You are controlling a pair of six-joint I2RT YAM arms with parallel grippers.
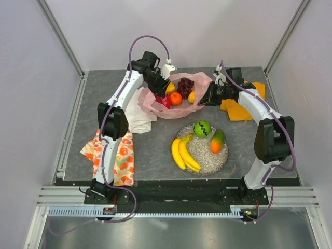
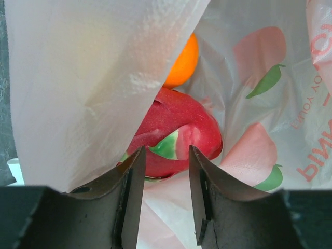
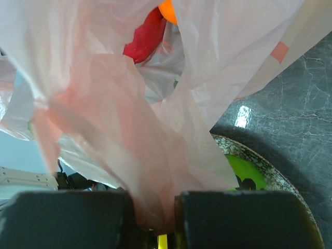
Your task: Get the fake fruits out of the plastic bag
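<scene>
The pink-white plastic bag lies with its mouth wide, holding a red fruit, an orange, dark grapes and yellow fruits. My left gripper reaches into the bag's left part. In the left wrist view its fingertips stand apart just over the red fruit, with nothing held; a fold of bag covers part of the orange. At the bag's right rim my right gripper is shut on the thin bag film.
A speckled plate in front holds bananas, a small watermelon and a mango. A patterned cloth lies at left, an orange cloth at right.
</scene>
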